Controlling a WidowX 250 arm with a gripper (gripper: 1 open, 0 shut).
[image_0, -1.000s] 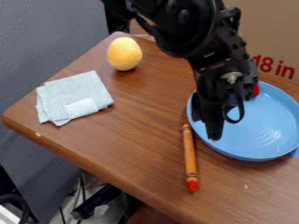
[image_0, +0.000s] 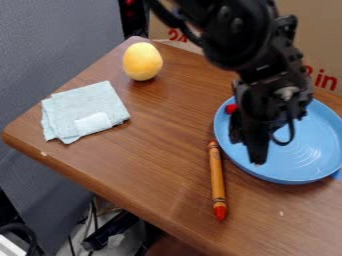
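My black gripper (image_0: 251, 138) hangs over the left part of a blue plate (image_0: 305, 152) on the wooden table. A small red object (image_0: 230, 108) peeks out at the plate's left, partly hidden behind the gripper. Whether the fingers are open or shut, and whether anything is between them, I cannot tell. An orange crayon (image_0: 218, 182) lies left of the plate, its red tip toward the front edge.
A pale folded cloth (image_0: 83, 108) lies at the table's left, with a yellow egg-shaped object (image_0: 142, 62) behind it. The table's middle (image_0: 160, 150) is clear. A cardboard box (image_0: 321, 50) stands behind.
Since a second ago the gripper has shifted a little, and the red object now shows on its left. Little differs from a second ago.
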